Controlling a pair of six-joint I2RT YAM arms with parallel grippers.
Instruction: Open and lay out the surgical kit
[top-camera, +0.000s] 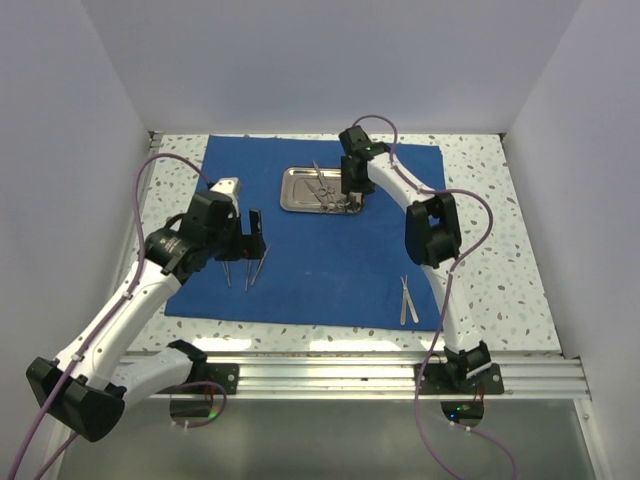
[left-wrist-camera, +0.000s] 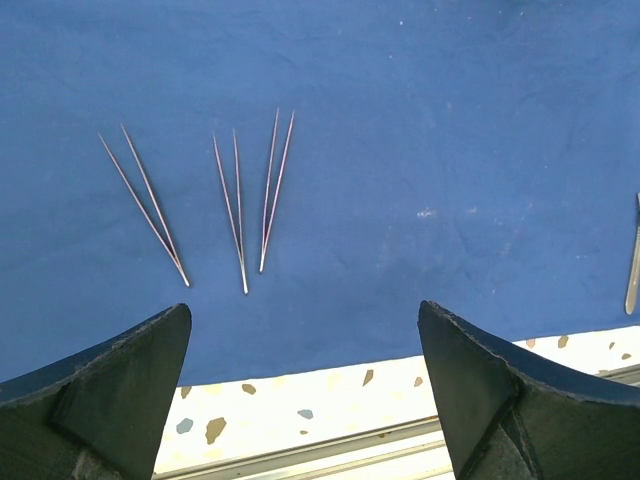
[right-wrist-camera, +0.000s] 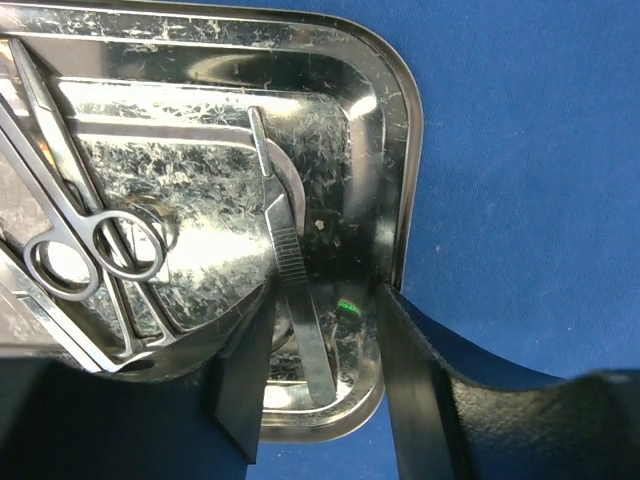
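A shiny metal tray (top-camera: 283, 190) lies at the back of the blue cloth. Inside its right end is a slim scalpel handle (right-wrist-camera: 287, 245) with a ribbed grip. My right gripper is over that end, partly open, one finger on each side of the handle's lower half; no firm hold shows. Scissors-like tools with ring handles (right-wrist-camera: 75, 225) lie crossed in the tray's left part. My left gripper hangs open and empty above the cloth's left side. Beyond its fingers lie three tweezers (left-wrist-camera: 232, 215) in a loose row.
Two slender metal instruments (top-camera: 404, 300) rest near the cloth's front right corner. The middle of the blue cloth (top-camera: 330, 270) is bare. A speckled table (top-camera: 495, 260) shows around it, with a metal rail (top-camera: 320, 365) along the front.
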